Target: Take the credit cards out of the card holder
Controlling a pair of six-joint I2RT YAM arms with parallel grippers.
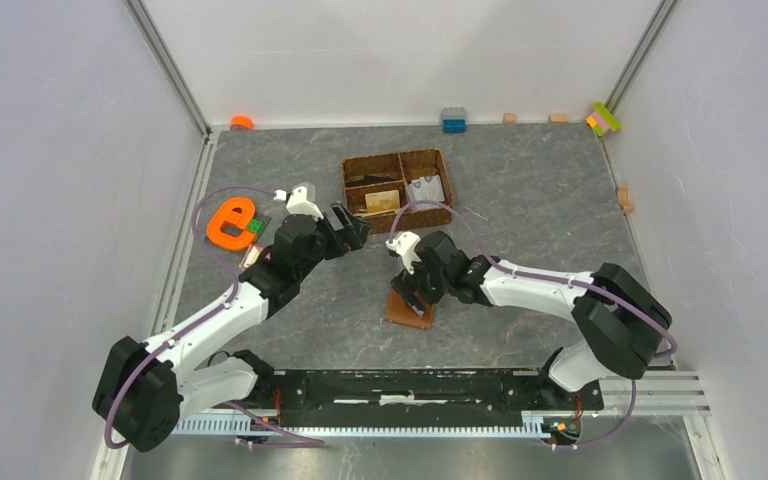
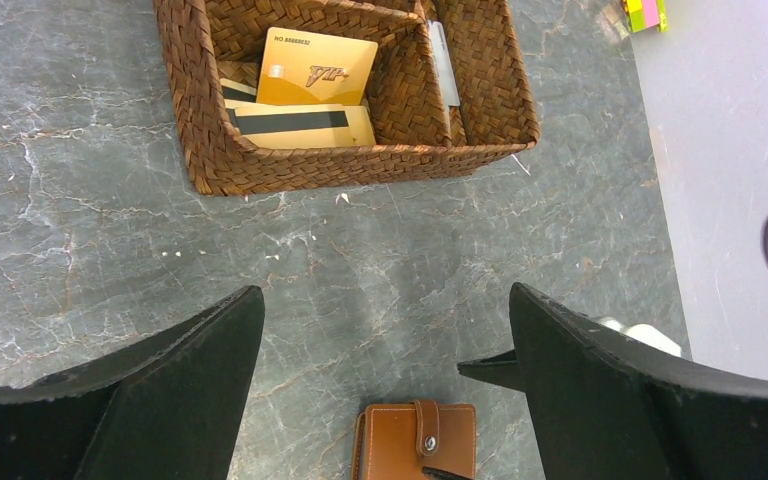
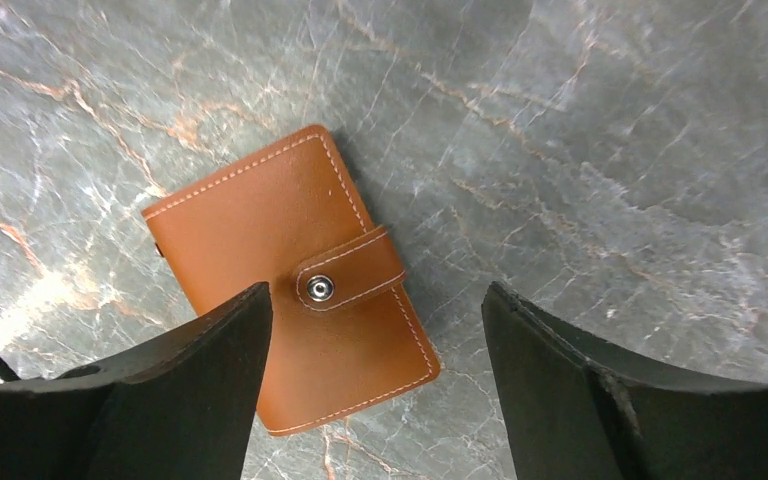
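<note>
The brown leather card holder (image 3: 260, 225) lies on the grey marbled surface with its strap (image 3: 355, 270) snapped across by a metal stud. In the right wrist view the spread fingers of my right gripper stand apart above it, holding nothing. From the top, that gripper covers the far part of the card holder (image 1: 407, 316). My left gripper is open and empty, up and to the left of the holder, just in front of the basket. No card shows from the closed holder.
A woven basket (image 2: 310, 172) with compartments stands at the back, with a gold card (image 2: 315, 70) and other cards inside. An orange ring-shaped thing (image 1: 231, 224) lies at the left. Toy blocks (image 1: 453, 119) line the back edge. Free surface lies right of the basket.
</note>
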